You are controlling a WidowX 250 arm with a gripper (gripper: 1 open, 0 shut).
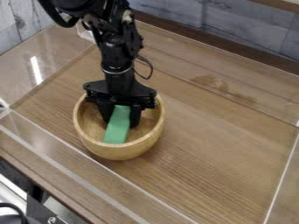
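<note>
A yellow-brown bowl [151,136] stands on the wooden table. Inside it lies a green object [114,133]. The black arm hangs down from the top, and its gripper [119,107] is low in the bowl at the top end of the green object, its fingers over or around it. The dark fingers overlap, so whether they hold the green object cannot be told.
Bare wooden table [222,131] fills the right side, with a raised edge at the back right. A lighter strip runs along the left, and a dark area with a black cable lies at the bottom left.
</note>
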